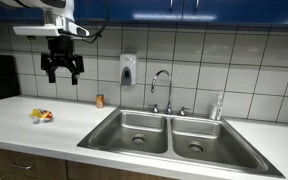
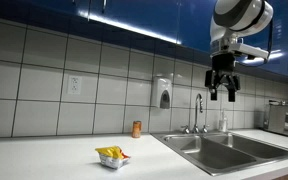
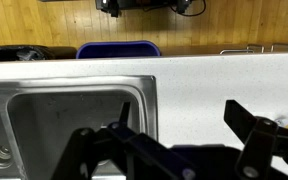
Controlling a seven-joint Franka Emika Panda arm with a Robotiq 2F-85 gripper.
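High above the counter, my gripper (image 1: 63,78) (image 2: 222,96) hangs with its fingers pointing down and spread apart. In the wrist view the gripper shows a wide, empty gap between its dark fingers, with the counter and the sink's edge far below. On the white counter sits a small crumpled yellow and red snack bag with a silver side. Part of that snack bag shows at the right edge of the wrist view. An orange-brown can (image 1: 100,101) (image 2: 136,130) stands near the tiled wall.
A steel double sink (image 1: 171,155) with a tall faucet (image 1: 163,76) is set into the counter (image 2: 59,166). Behind it are a bottle (image 1: 219,106) and a wall dispenser (image 1: 128,69). Blue cabinets (image 1: 184,10) hang overhead. Counter space around the snack bag is clear.
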